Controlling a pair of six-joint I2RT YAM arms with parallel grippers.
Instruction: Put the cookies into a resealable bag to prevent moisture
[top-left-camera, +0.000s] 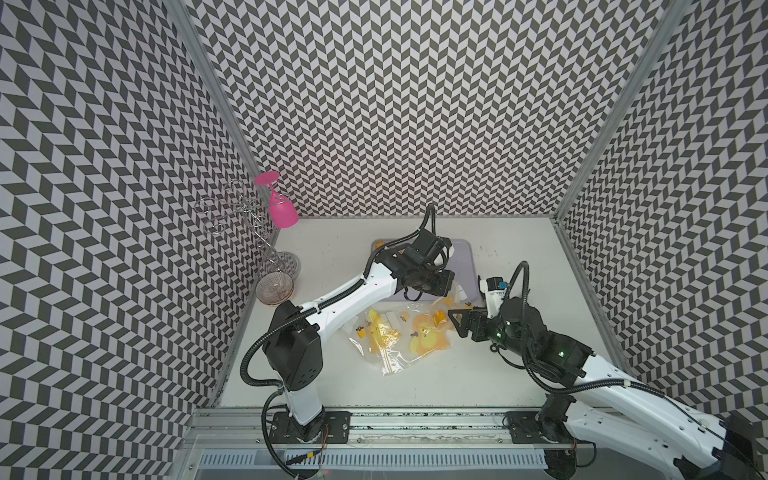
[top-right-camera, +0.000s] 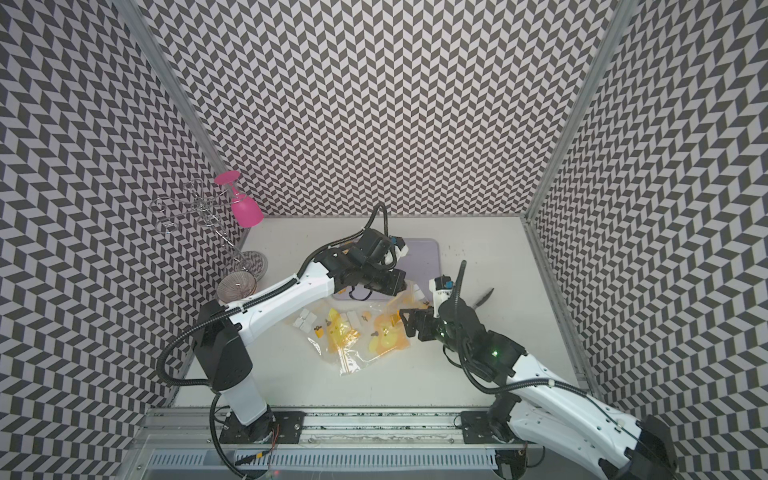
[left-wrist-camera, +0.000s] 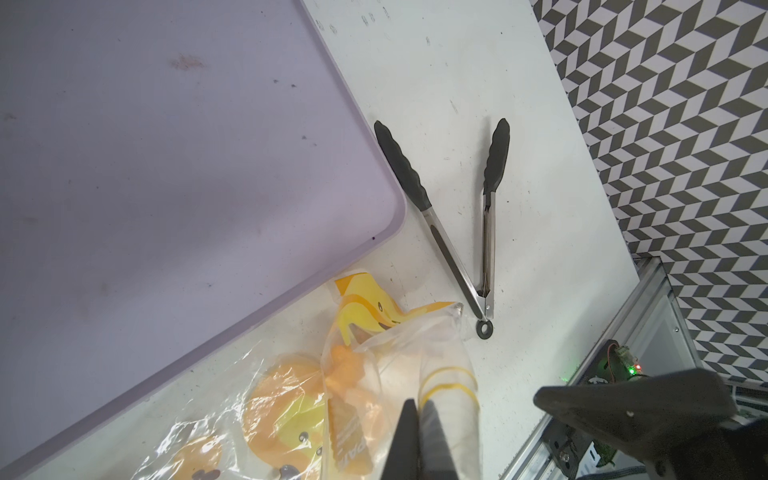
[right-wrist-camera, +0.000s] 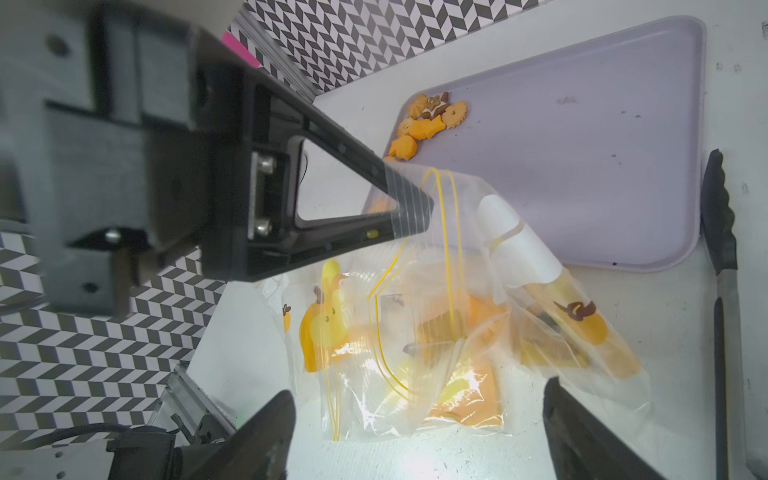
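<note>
A clear resealable bag with yellow zip lines and duck prints hangs partly raised in the right wrist view. Its upper edge is pinched by my left gripper, whose fingers are shut together on the film. My right gripper is open, with its two fingers spread on either side of the bag's lower part and not closed on it. The cookies lie in the far left corner of the lilac tray. In the top views my left arm hides much of that tray.
More printed bags lie flat on the table in front of the tray. Black-tipped tongs rest to its right. A wire rack with a pink goblet stands at the left. The table's front right is clear.
</note>
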